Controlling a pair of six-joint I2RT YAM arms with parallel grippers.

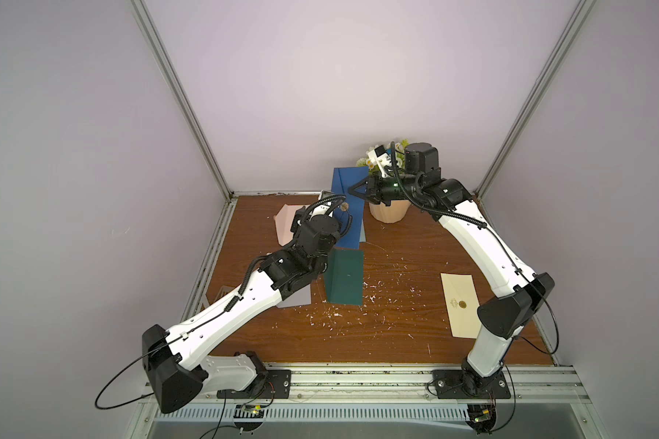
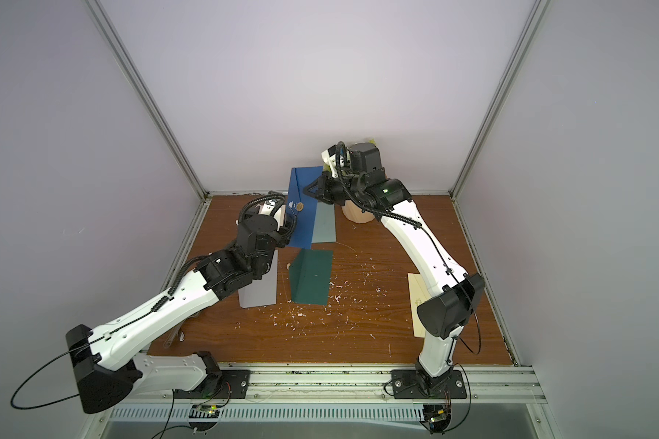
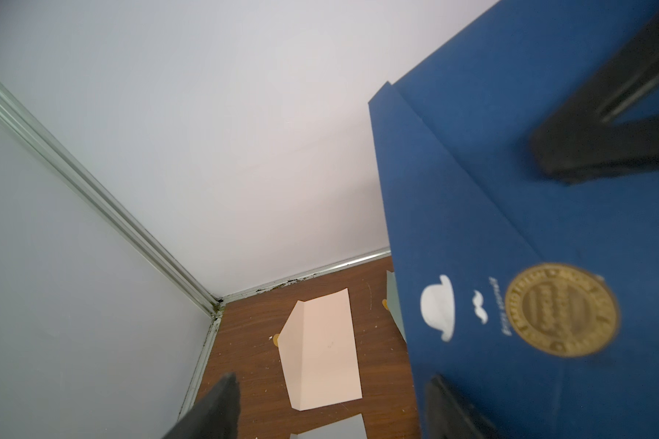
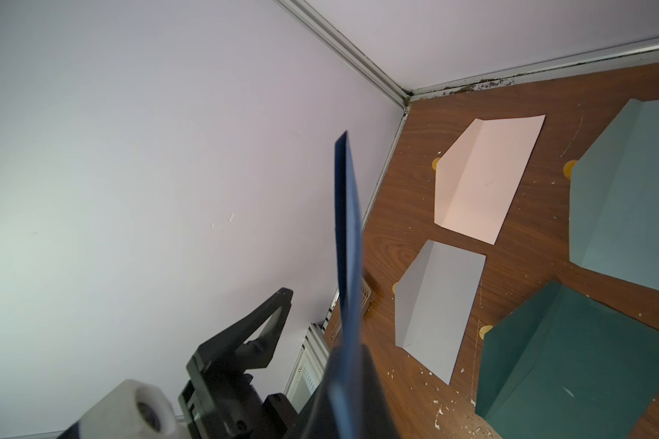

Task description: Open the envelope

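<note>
The blue envelope hangs upright above the table, its gold seal and closed flap toward my left gripper. At its upper right edge my right gripper is shut on it; one looped finger lies across its face in the left wrist view. Edge-on, the envelope runs up from the right gripper's blurred fingers in the right wrist view. My left gripper stands open at the envelope's lower left, table showing between its fingers. Its right finger overlaps the envelope's left edge; contact is unclear.
Opened envelopes lie on the table: pink, grey, dark green and pale green. A cream envelope is at the right. Behind my right gripper stands a flower pot. The front middle table is free apart from scraps.
</note>
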